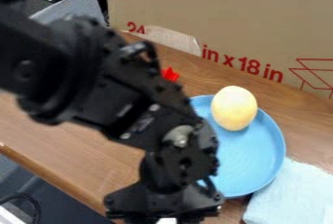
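Observation:
My black gripper [166,211] hangs low at the bottom centre of the camera view, in front of the blue plate [247,165]. Its fingertips are cut off or hidden at the bottom edge, where a small white piece shows beneath it; whether the fingers are open or shut cannot be seen. A yellow egg-shaped object [235,108] rests on the far part of the plate. A small red object [169,74] shows behind the arm.
A folded pale blue cloth [289,197] lies right of the plate. A cardboard box [260,23] stands along the back of the wooden table [65,150]. The table's left part is clear; its front edge runs at lower left.

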